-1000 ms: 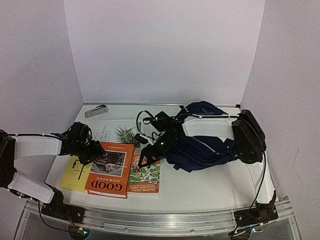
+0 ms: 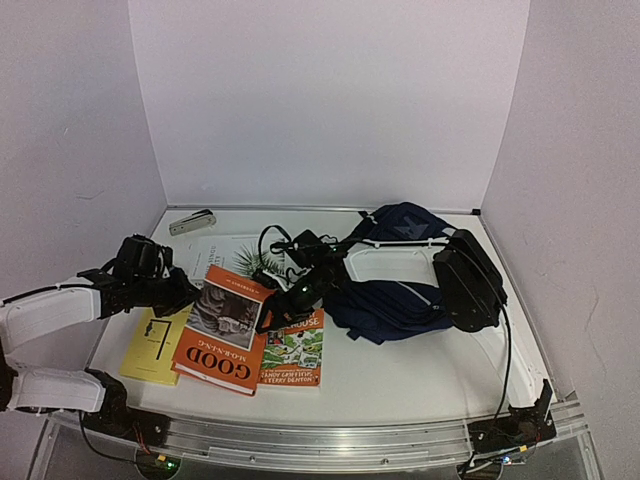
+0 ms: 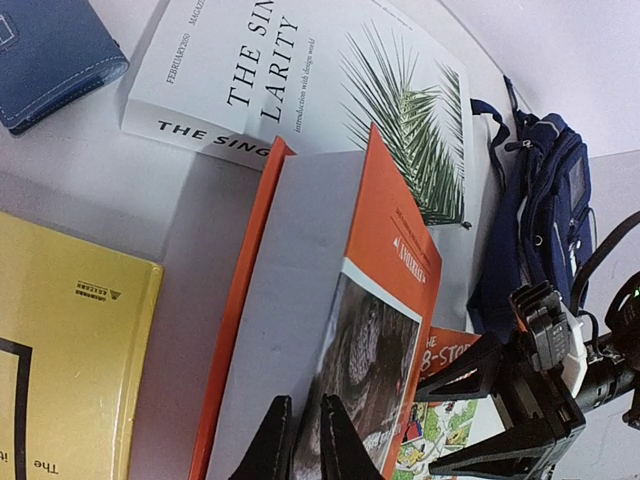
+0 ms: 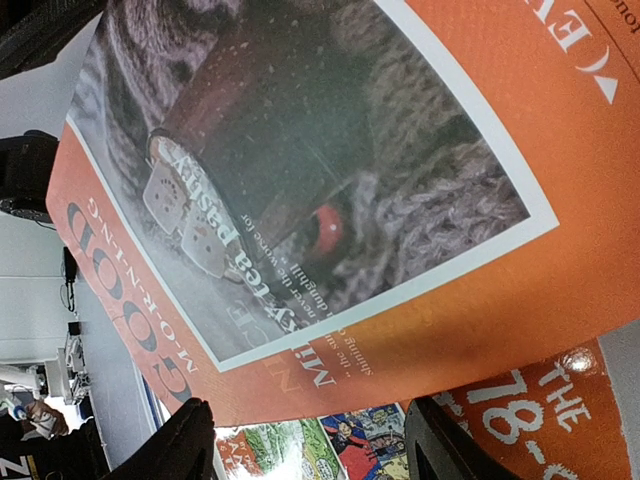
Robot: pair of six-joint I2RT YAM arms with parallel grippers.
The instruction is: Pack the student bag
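Observation:
The orange Good Morning book (image 2: 222,330) is tilted, its left side raised and its page block (image 3: 290,270) facing up in the left wrist view. My left gripper meets that raised edge with fingers close together, shut on the front cover's edge as far as shows. Past the book's lower right edge stands my right gripper, open, its fingers apart at the cover's edge. Below lies the 78-Storey book (image 2: 292,350), partly covered. The navy bag (image 2: 390,300) rests at the right, partly behind my right arm.
A yellow book (image 2: 150,352) lies to the left. Behind is the white Singularity book (image 3: 300,80), with a dark blue case (image 3: 55,60) near it. A stapler (image 2: 192,222) sits at the back left. The front right of the table (image 2: 400,385) is clear.
The orange book has turned slightly and its left side has risen, while my left arm shifted left and up. My right gripper has come left to the book's right edge.

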